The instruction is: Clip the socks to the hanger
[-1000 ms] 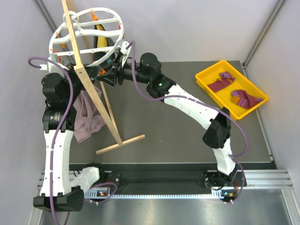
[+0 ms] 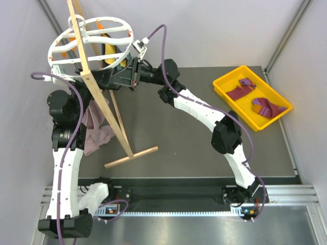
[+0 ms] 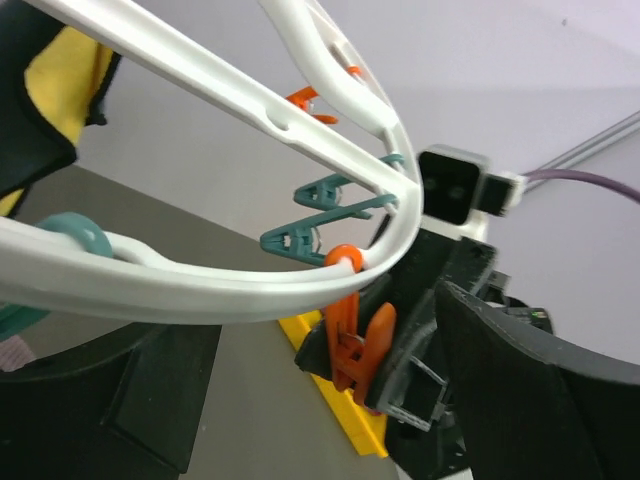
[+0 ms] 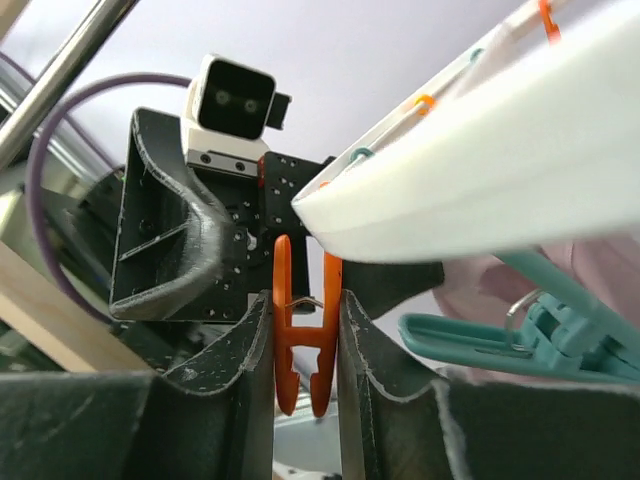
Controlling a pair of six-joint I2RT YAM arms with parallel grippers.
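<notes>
The white round hanger (image 2: 88, 39) hangs on the wooden stand (image 2: 104, 104) at upper left, with teal and orange clips. My right gripper is shut on an orange clip just below the white rim; in the left wrist view that clip (image 3: 345, 350) hangs from the ring. My left gripper is open under the rim, its black fingers apart at either side of the view. A yellow and black sock (image 3: 65, 80) hangs at the hanger, and a pink cloth (image 2: 97, 135) hangs lower left.
A yellow bin (image 2: 222, 87) with purple and maroon socks sits at the right of the grey table (image 2: 189, 148). The table's middle is clear. The stand's wooden legs and foot (image 2: 115, 163) stand between the arms.
</notes>
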